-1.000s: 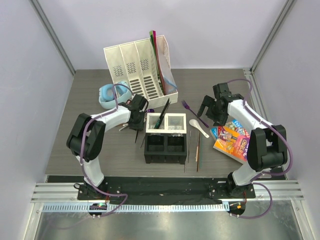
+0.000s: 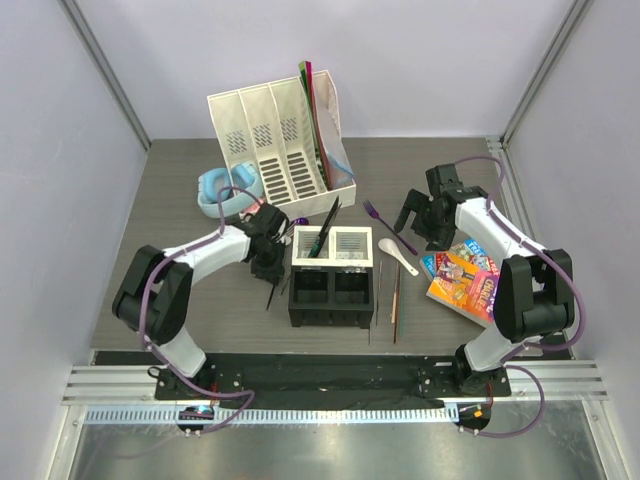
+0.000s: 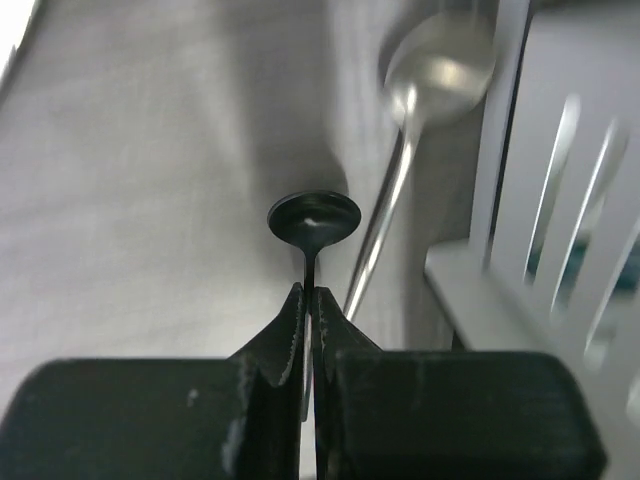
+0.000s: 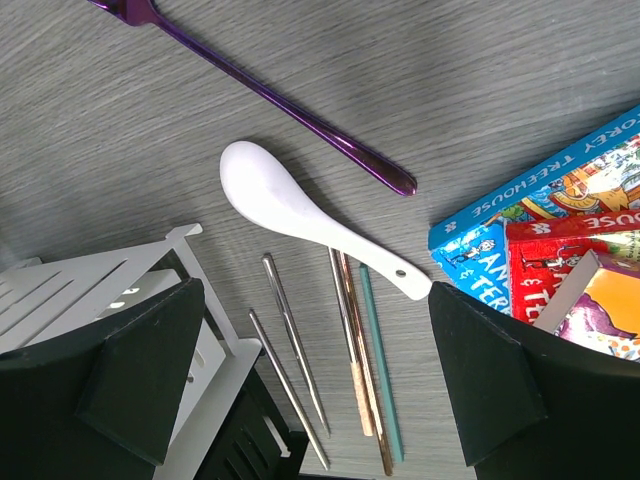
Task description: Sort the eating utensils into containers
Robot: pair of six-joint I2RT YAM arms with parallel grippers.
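Note:
My left gripper is shut on the thin handle of a small dark spoon [image 3: 314,221], whose bowl points away from the fingers. In the top view its black handle [image 2: 270,298] sticks out on the near side of that gripper. Beside it on the table lies a silver spoon [image 3: 441,70]. Two white slotted holders [image 2: 352,246] stand against a black two-compartment box [image 2: 331,300]; dark utensils [image 2: 324,230] lean out of the left one. My right gripper hangs open and empty above a white spoon [image 4: 295,210] and a purple fork [image 4: 270,92].
Several chopsticks [image 4: 370,360] and thin rods lie right of the box. Bright books and boxes [image 2: 465,280] cover the right side. At the back stand a white organizer [image 2: 265,130] and a light-blue basin [image 2: 215,208]. The front left is clear.
My left gripper has moved toward the table's front and slightly left, and the black handle has moved along with it. The right arm has stayed still.

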